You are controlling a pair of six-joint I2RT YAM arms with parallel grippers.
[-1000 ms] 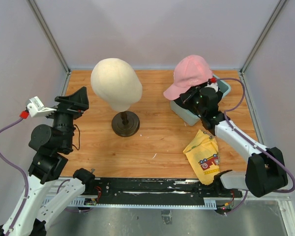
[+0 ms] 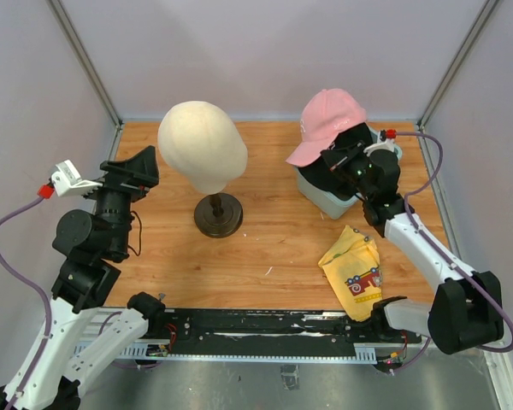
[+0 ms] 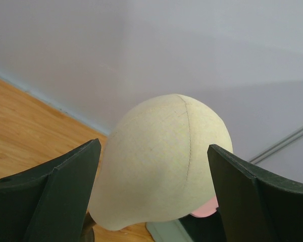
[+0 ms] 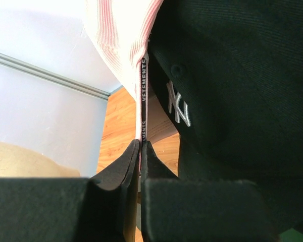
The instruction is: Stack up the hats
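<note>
In the top view a pink cap [image 2: 332, 120] is tilted above the bin [image 2: 329, 203], its brim toward the left. My right gripper [image 2: 332, 162] is at the cap's lower edge. In the right wrist view that gripper is shut, with the lettered rim band of the pink cap [image 4: 143, 96] running down between its fingertips. Behind it, a black cap with a white logo [image 4: 232, 75] fills the right side. My left gripper stands open and empty, well short of the cream head form [image 3: 156, 156].
The cream head form [image 2: 203, 145] stands bare on a dark round base [image 2: 218, 215] at centre left. A yellow cloth [image 2: 355, 269] with a printed truck lies below the bin. Bare wooden table [image 2: 274, 248] separates the head form from the bin.
The pink cap has risen slightly over the bin and tilted, exposing more of the black beneath it. My right gripper has shifted up and right; the left has moved only slightly right.
</note>
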